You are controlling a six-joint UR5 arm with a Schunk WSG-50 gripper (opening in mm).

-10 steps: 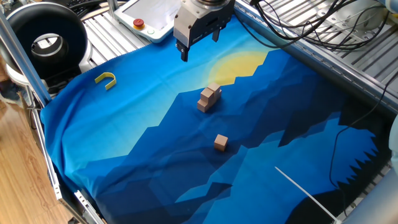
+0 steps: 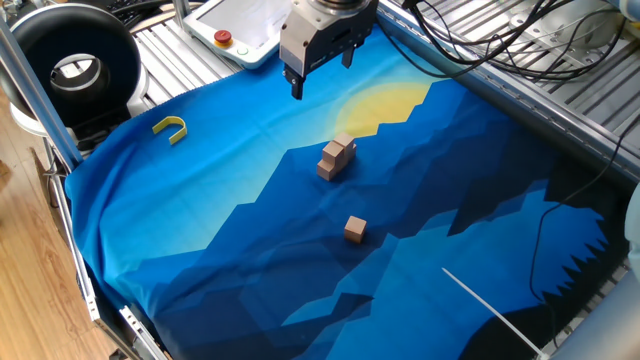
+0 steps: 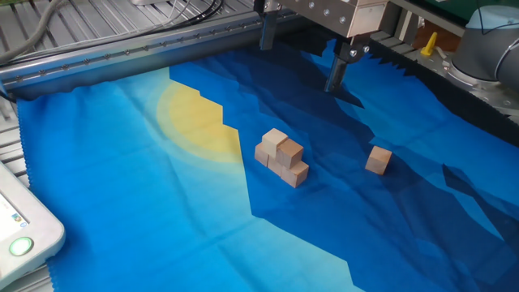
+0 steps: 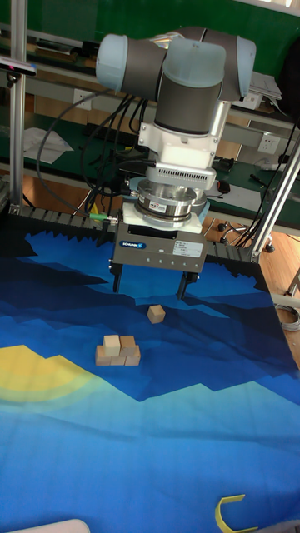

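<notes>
Several small wooden cubes form a two-layer stack (image 2: 331,168) on the blue cloth; in exterior view 2, two cubes (image 3: 289,153) rest side by side on top of a bottom row. A single loose cube (image 2: 355,230) lies apart from the stack (image 4: 117,359), alone on the dark blue part of the cloth. My gripper (image 4: 149,291) hangs in the air above the cloth, its two fingers wide apart. It is open, and nothing shows between the fingertips (image 3: 333,83). Neither the stack nor the loose cube (image 3: 379,160) touches it.
A yellow U-shaped piece (image 2: 171,129) lies on the cloth's light area. A tablet with a red button (image 2: 222,38) sits past the cloth's edge. Black cables (image 2: 490,60) run along the metal rail, and a thin white rod (image 2: 490,306) crosses the cloth. Around the cubes the cloth is clear.
The arm, gripper and cubes have not moved. At the far left edge, something seen on the floor a second ago has gone out of view.
</notes>
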